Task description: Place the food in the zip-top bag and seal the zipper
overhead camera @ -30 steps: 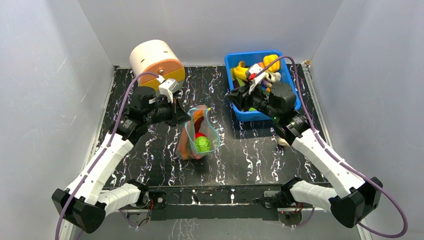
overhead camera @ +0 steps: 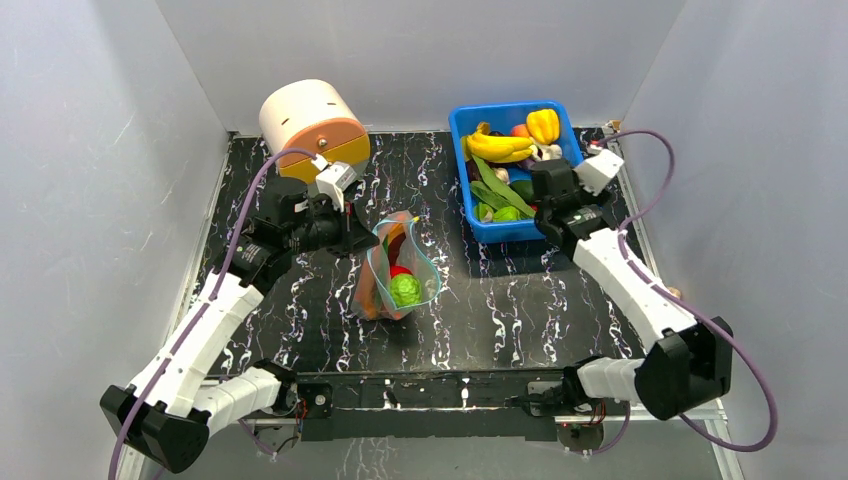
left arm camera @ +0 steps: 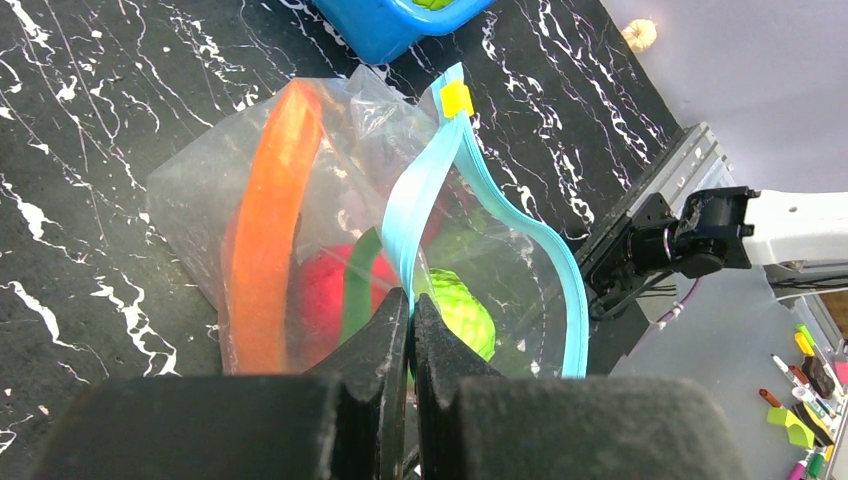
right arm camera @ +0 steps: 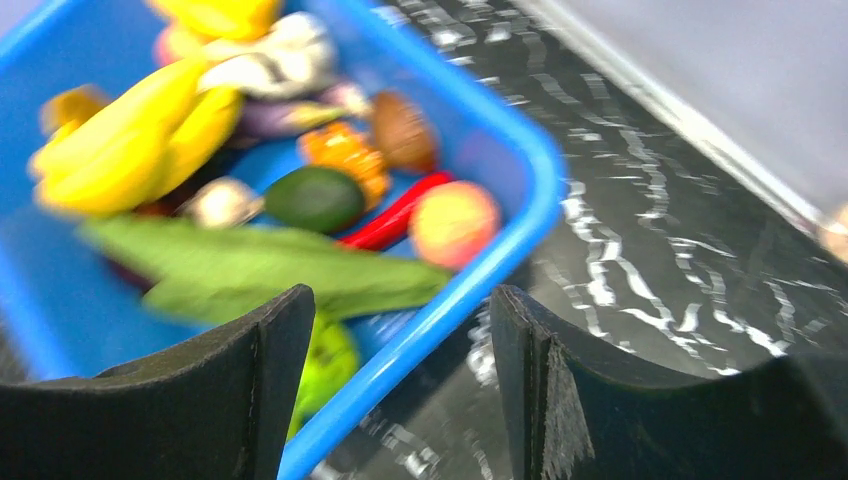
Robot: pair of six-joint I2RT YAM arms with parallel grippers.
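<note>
The clear zip bag [left arm camera: 350, 115] stands open on the marbled table, its blue zipper rim [left arm camera: 405, 210] parted and a yellow slider [left arm camera: 456, 98] at the far corner. My left gripper is shut on that rim. Inside show an orange carrot-like piece [left arm camera: 270, 240], a red item [left arm camera: 330, 300] partly behind a green one, and a green lettuce-like ball [overhead camera: 405, 290]. Over the near right part of the blue bin [overhead camera: 500, 232], my right gripper stands open, nothing between its fingers. A pale bulb [left arm camera: 639, 36] lies at the table's right edge, against the wall.
The bin holds bananas [right arm camera: 130, 150], long green leaves [right arm camera: 290, 270], an avocado [right arm camera: 315, 200], a red chili [right arm camera: 395, 212], a round peach-coloured item [right arm camera: 455, 222] and several others. A round drawer box [overhead camera: 313, 125] stands at the back left. Table between bag and bin is clear.
The pale bulb has moved right across the table to the right wall. My right gripper has swung rightward over the bin. The left arm holds nearly still.
</note>
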